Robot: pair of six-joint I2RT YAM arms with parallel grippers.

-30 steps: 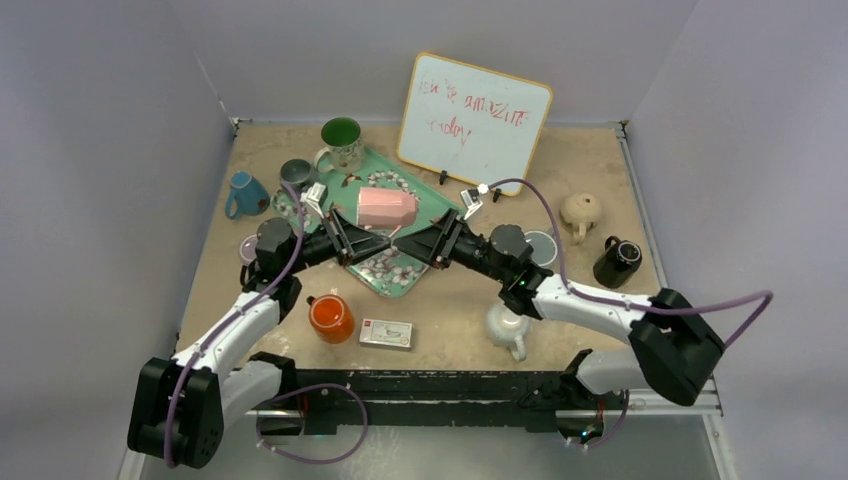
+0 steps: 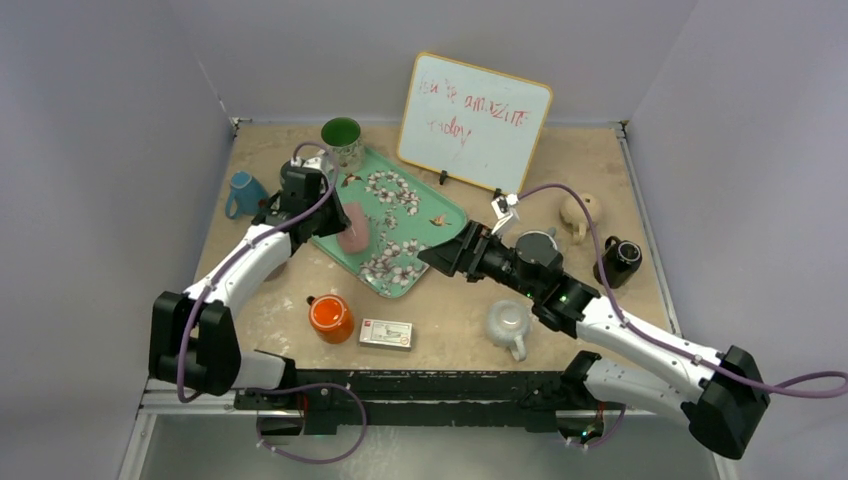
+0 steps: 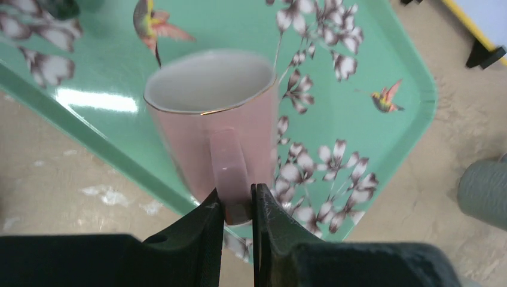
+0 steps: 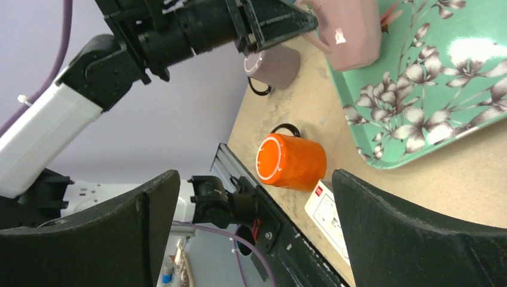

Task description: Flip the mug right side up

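Note:
The pink mug (image 3: 179,131) lies on its side over the green floral tray (image 2: 400,275), its open rim facing the top of the left wrist view. My left gripper has its fingertips at the lower end of the mug's handle (image 3: 227,161); whether it grips firmly is hard to tell. In the top view the mug (image 2: 355,232) is partly behind that gripper. My right gripper (image 2: 445,255) is open and empty, over the tray's right edge, apart from the mug.
An orange mug (image 2: 330,318) and a box (image 2: 385,334) lie in front; a green mug (image 2: 342,140) and whiteboard (image 2: 470,120) at the back; blue mug (image 2: 245,195) left; teapot (image 2: 508,325) and black mug (image 2: 618,262) right.
The pink mug has gone from lying sideways between both grippers to still on its side, lower and further left with my left gripper. My right gripper has moved away rightward.

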